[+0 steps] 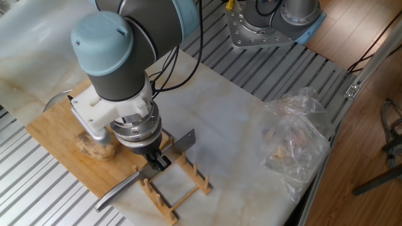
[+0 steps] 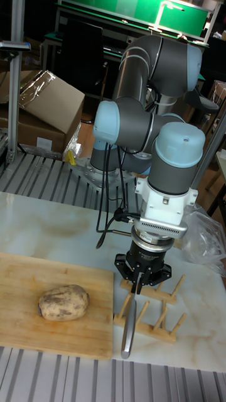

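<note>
A knife with a broad grey blade (image 1: 182, 144) and a metal handle (image 1: 117, 191) lies across the wooden peg rack (image 1: 204, 183). In the other view its handle (image 2: 129, 328) points to the front, beside the rack (image 2: 161, 330). My black gripper (image 1: 161, 164) is pointed down at the knife's middle, where handle and blade meet. Its fingertips look close together and overlap the knife in both views. Whether they touch or grip it is hidden.
On the wooden board (image 2: 23, 321) left of the rack rests a brown potato (image 2: 63, 302). A clear plastic bag (image 1: 295, 147) lies on the right side of the pale tabletop (image 1: 235, 125). The surface between rack and bag is free.
</note>
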